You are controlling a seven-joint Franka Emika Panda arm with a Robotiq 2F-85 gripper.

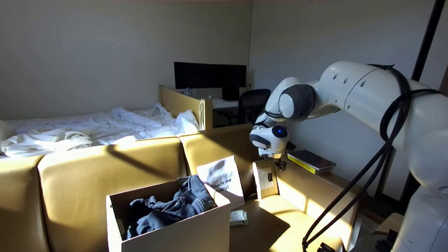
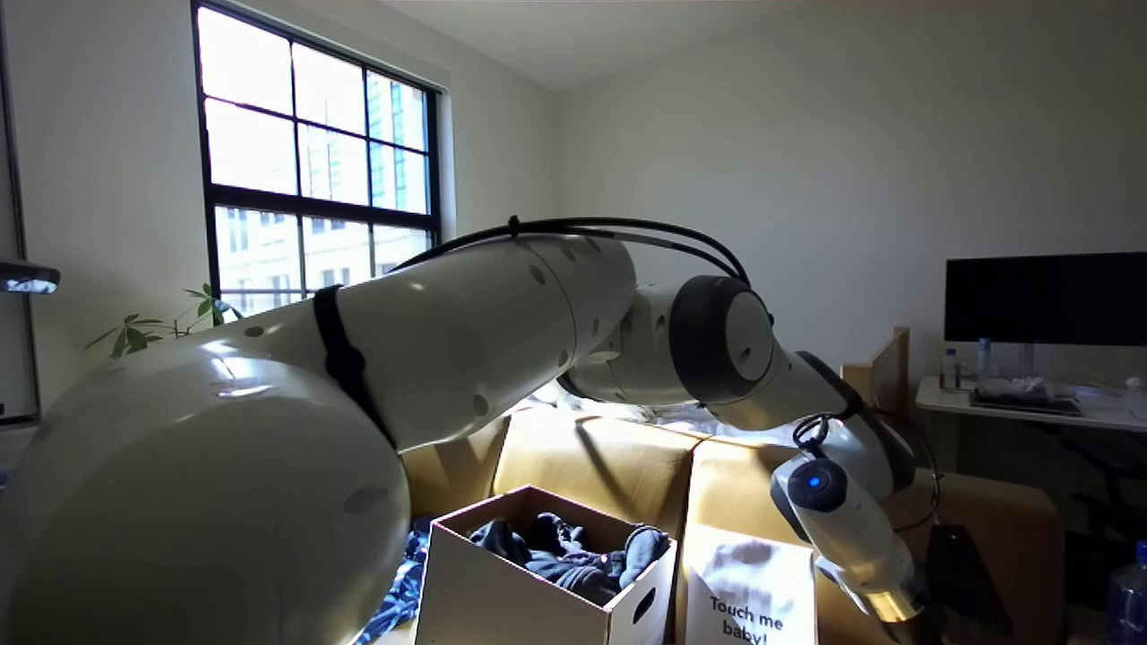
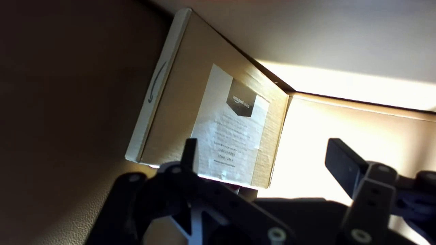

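My gripper is open, its two black fingers wide apart with nothing held between them. In the wrist view a brown cardboard box [image 3: 171, 134] with a printed white label lies beyond the fingers, toward the left one. The same small box [image 1: 259, 190] leans upright in the corner of the tan sofa in exterior view 1, with my gripper [image 1: 280, 165] near its upper right edge. Whether a finger touches the box cannot be told. In exterior view 2 the fingertips are hidden in shadow at the lower right.
A large white box [image 1: 180, 233] holding dark clothes [image 1: 174, 210] stands in front of the sofa back. Beside it are a printed white sign [image 1: 222, 178] and a small pale packet [image 1: 238, 218]. Books [image 1: 310, 161] lie on the sofa arm. Much of the seat is bare.
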